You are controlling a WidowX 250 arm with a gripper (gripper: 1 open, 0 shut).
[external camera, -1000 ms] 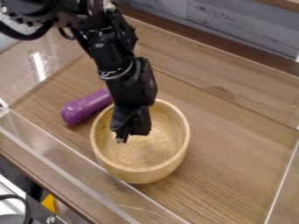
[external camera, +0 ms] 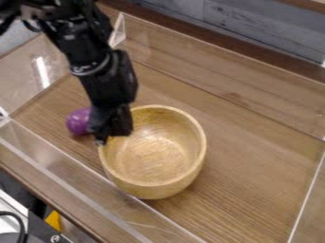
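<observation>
My black gripper is shut, its fingertips at the upper left rim of a yellow bowl, with nothing visible between them. A purple eggplant-like object lies left of the bowl, largely hidden behind the gripper and arm.
The wooden table is clear to the right and behind the bowl. Clear panels edge the left and front. A grey wall stands at the back.
My gripper has moved left and slightly up, from over the bowl's middle to its left rim, and now covers more of the purple object.
</observation>
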